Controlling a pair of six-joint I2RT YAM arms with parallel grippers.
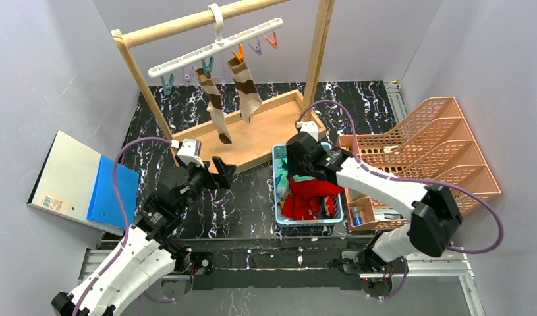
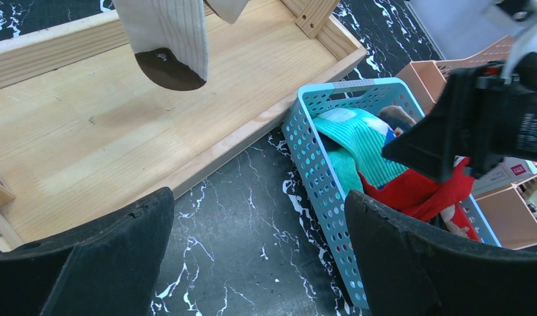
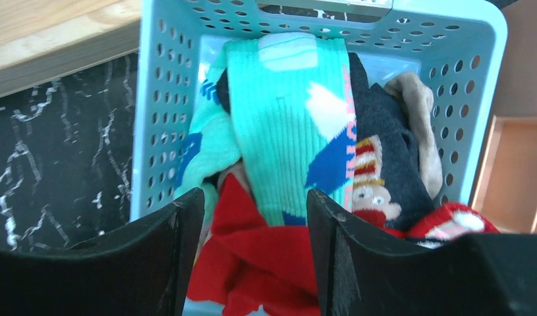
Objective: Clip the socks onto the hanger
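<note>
Two brown-and-cream socks hang from clips on the white hanger. A blue basket holds turquoise socks, a dark sock with a figure and red socks. My right gripper is over the basket, its fingers apart above the socks, nothing seen held. My left gripper stands open left of the basket, in front of the wooden tray, nothing between its fingers.
The wooden frame stands on a tray. An orange rack fills the right side, and a binder leans at the left. Dark table top lies bare between tray and front edge.
</note>
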